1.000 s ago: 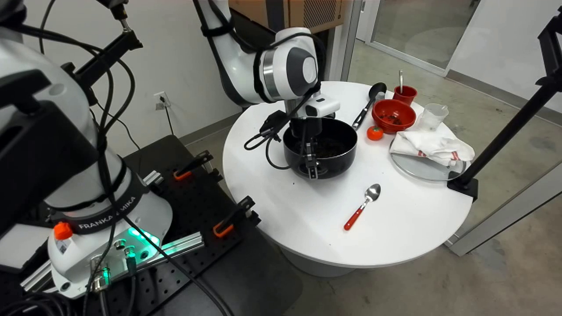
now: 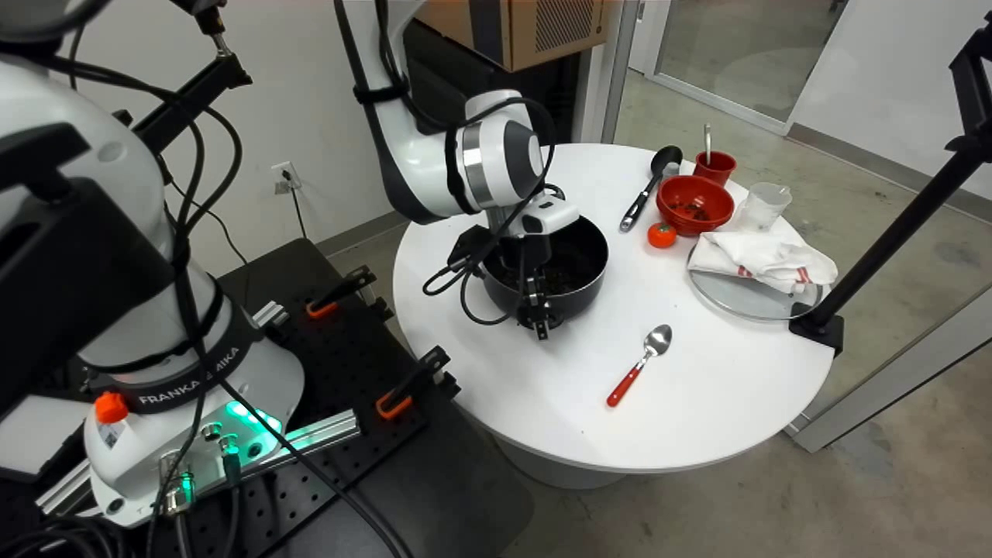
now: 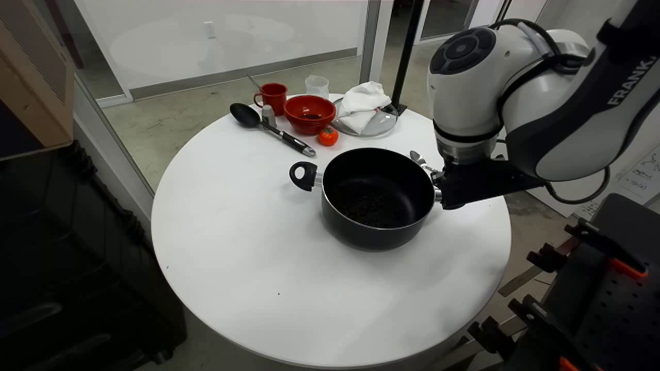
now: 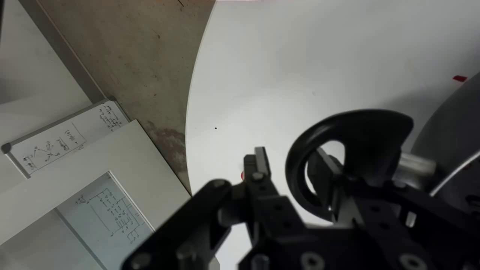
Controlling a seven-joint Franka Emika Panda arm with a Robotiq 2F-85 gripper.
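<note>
A black pot [image 3: 371, 238] with dark bits inside stands on the white round table. One of its looped black handles [image 4: 351, 123] fills the right-middle of the wrist view. My gripper is over that handle with its fingers apart. The right finger reaches into the loop's hole, while the left finger [image 4: 261, 162] is outside the ring, with a visible gap to it. In exterior view 1 the gripper [image 2: 541, 321] is low at the near side of the pot. The opposite handle [image 3: 303, 175] is free.
A red-handled spoon [image 2: 639, 366] lies in front of the pot. Behind are a tomato [image 2: 661, 235], red bowl [image 2: 695, 206], red mug [image 2: 714, 167], black ladle [image 2: 648, 189], clear cup [image 2: 764, 206] and a cloth [image 2: 762, 259] on a glass lid. In exterior view 2, the table's left side is bare.
The pot has shifted left and a little toward the camera in exterior view 1, away from the tomato. My gripper and arm have moved the same way and lower.
</note>
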